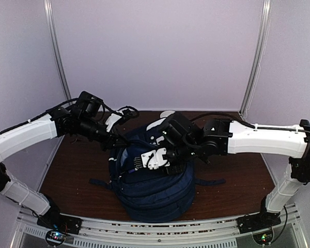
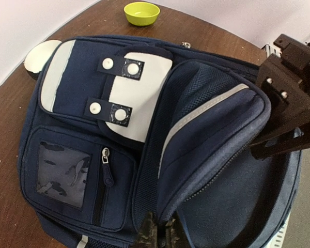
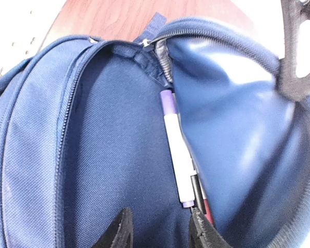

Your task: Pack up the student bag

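The navy student bag lies on the table with its front pocket unzipped. My left gripper is shut on the edge of the pocket's flap, which it holds up. My right gripper stands open over the pocket's inside, apart from the purple-capped marker. That marker lies inside along the fold, beside a dark pen with a red part.
A yellow bowl and a white bowl stand behind the bag. Bare table shows either side of the bag; walls enclose the back and sides.
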